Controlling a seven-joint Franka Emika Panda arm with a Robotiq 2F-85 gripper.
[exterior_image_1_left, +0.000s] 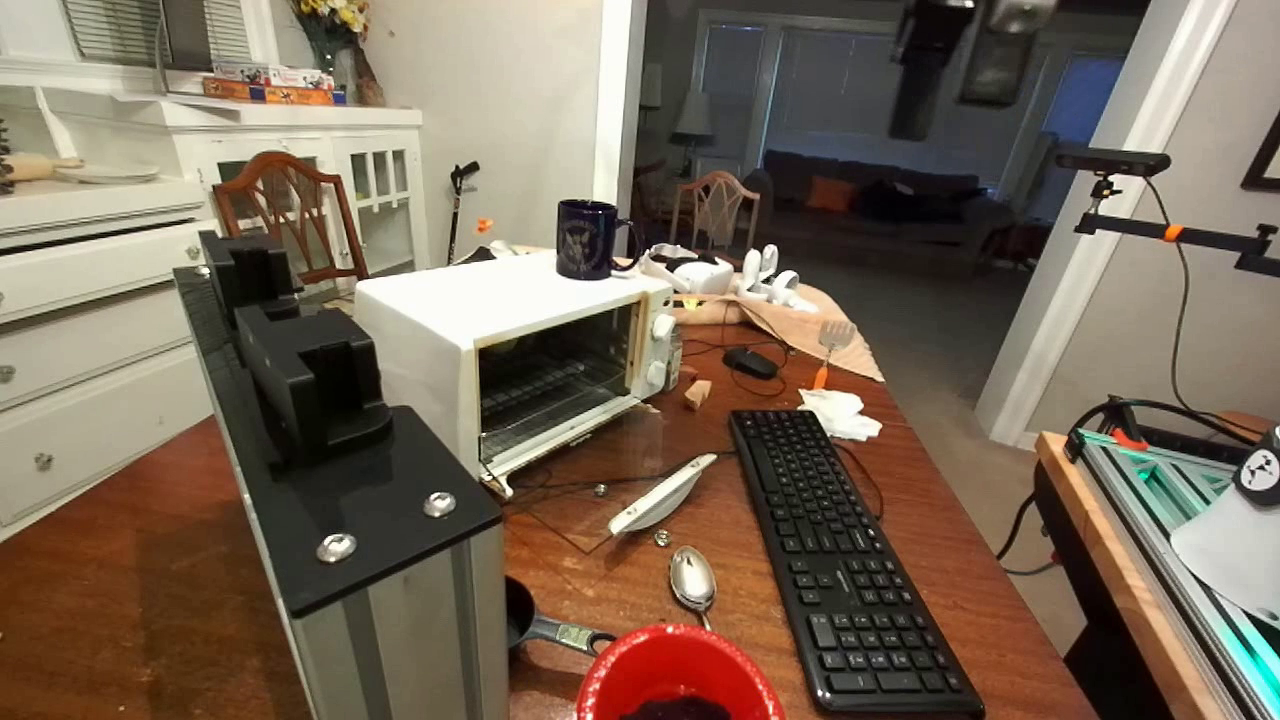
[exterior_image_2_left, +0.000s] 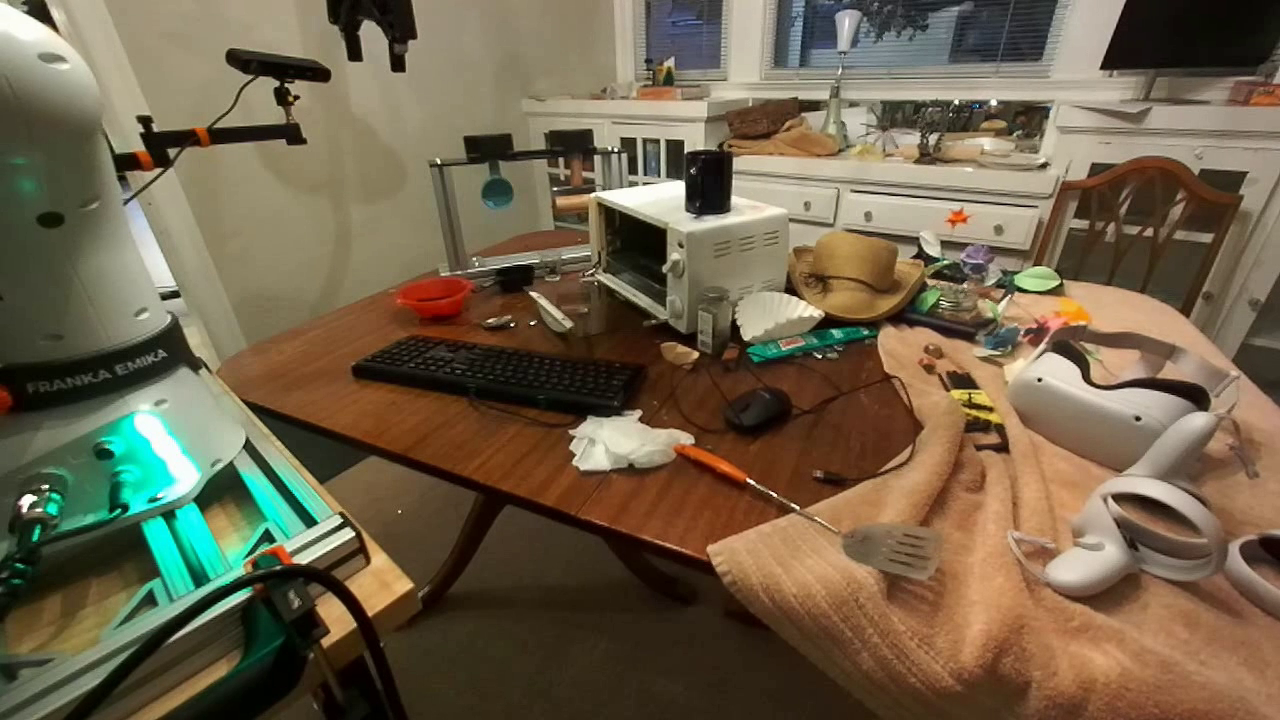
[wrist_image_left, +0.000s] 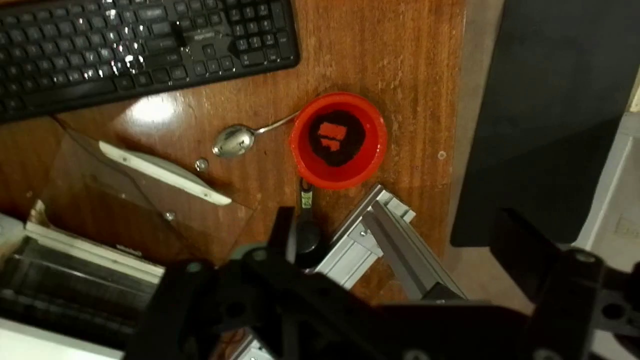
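My gripper is open, its dark fingers wide apart with nothing held between them. In exterior view 2 the gripper hangs high at the top, well clear of the table. A red bowl with dark stuff inside rests on the wood, ahead of the fingers in the wrist view. The silver spoon lies beside it, its handle reaching to the bowl's rim. A black measuring scoop is partly hidden by the gripper. On the white toaster oven stands a dark blue mug.
A black keyboard runs along the table edge. Near the bowl stands an aluminium frame with black holders. A loose white handle lies before the oven. Crumpled white paper, a mouse and a spatula lie farther along.
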